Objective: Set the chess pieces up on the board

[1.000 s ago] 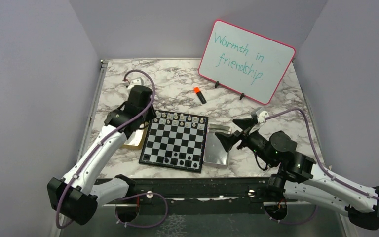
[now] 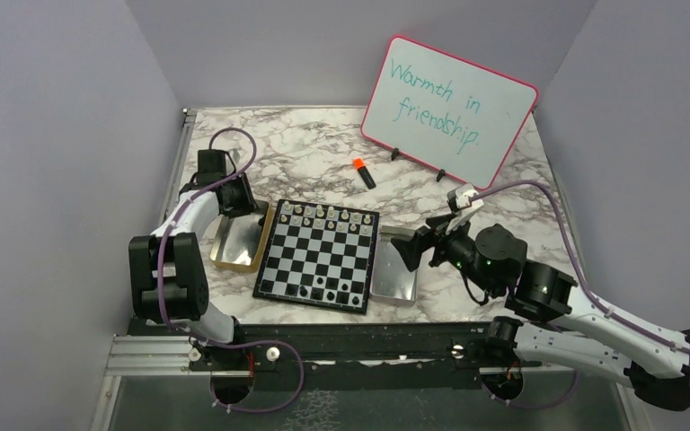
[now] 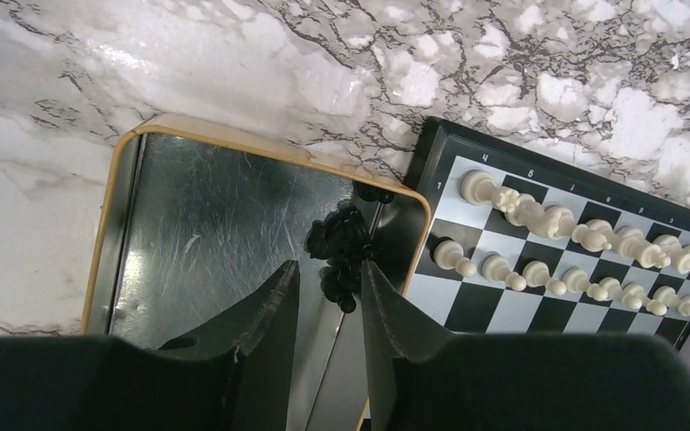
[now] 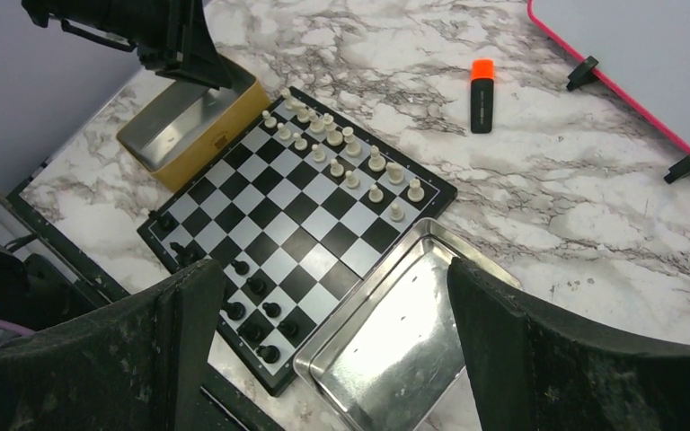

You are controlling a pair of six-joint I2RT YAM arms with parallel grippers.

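Several black chess pieces (image 3: 343,235) lie in a heap near one corner of the left metal box (image 3: 225,233). Over that box hangs my left gripper, part open, its fingers apart with the pieces seen below between and beyond them. The chessboard (image 2: 318,247) carries two rows of white pieces (image 3: 539,215) along its far side. Along its near side stand or lie several black pieces (image 4: 272,309), towards the right of that edge. My right gripper is open over the metal tray right of the board, with nothing between its fingers.
The metal tray (image 4: 391,337), bare in what shows, lies right of the board. Behind the board are an orange-capped marker (image 2: 364,173) and a leaning whiteboard (image 2: 449,108). Free marble surface (image 2: 305,148) stretches across the back.
My left gripper has moved left from the board's far left corner to over the left box. The right arm has shifted only slightly.
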